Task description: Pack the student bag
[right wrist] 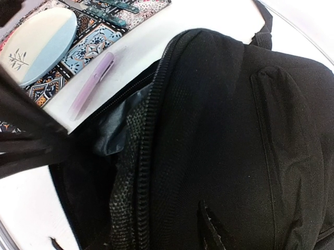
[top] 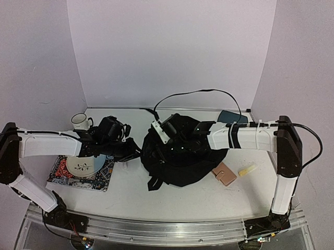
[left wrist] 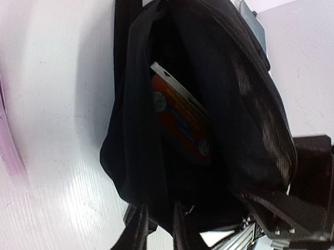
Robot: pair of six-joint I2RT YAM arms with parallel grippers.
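Note:
The black bag [top: 188, 169] lies mid-table with its zipped mouth gaping. Inside it, the left wrist view shows an orange box-like item [left wrist: 177, 117]. My left gripper is at the bag's left edge; its fingertips stand a little apart with nothing clearly between them. Over the bag's mouth is my right gripper, its fingers spread, with bag fabric passing between them; no grip on it shows. A lilac pen-like item [right wrist: 94, 83] lies on the table left of the bag. To the right are a brown wallet [top: 224, 174] and a yellow item [top: 248, 170].
At left, a patterned placemat [top: 102, 179] holds a plate [top: 78, 165] and teal-handled cutlery [right wrist: 120, 5]. A white mug [top: 80, 121] stands behind it. A dark blue flat item [top: 229, 116] lies back right. The table's front strip is clear.

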